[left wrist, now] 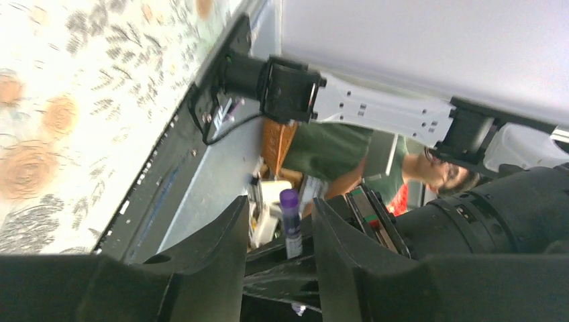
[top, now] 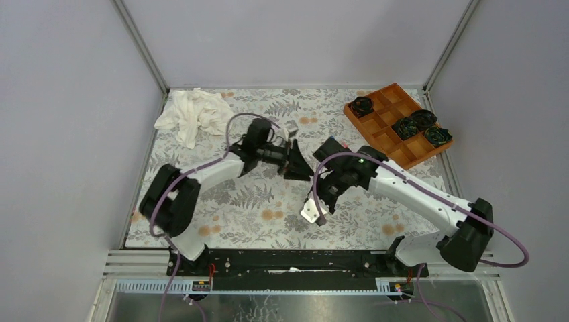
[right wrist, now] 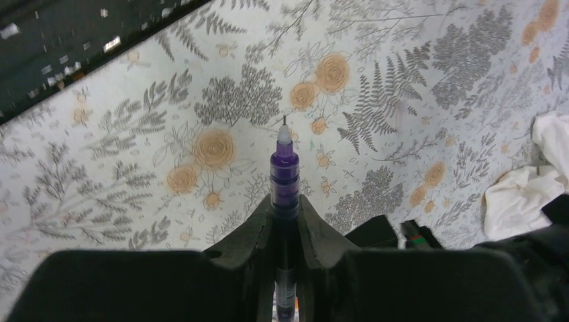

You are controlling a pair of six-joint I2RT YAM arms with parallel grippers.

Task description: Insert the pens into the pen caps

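My right gripper is shut on a purple pen [right wrist: 284, 171], whose grey tip points out beyond the fingers in the right wrist view. Its purple end [left wrist: 290, 201] also shows in the left wrist view. My left gripper is just beside it, part open, fingers apart; whether anything is between them is not clear. In the top view both grippers meet near the middle of the table. Other pens lie partly hidden behind the right arm.
An orange divided tray [top: 379, 117] with dark rolled items stands at the back right. A white cloth [top: 194, 114] lies at the back left. The front and left of the floral table are clear.
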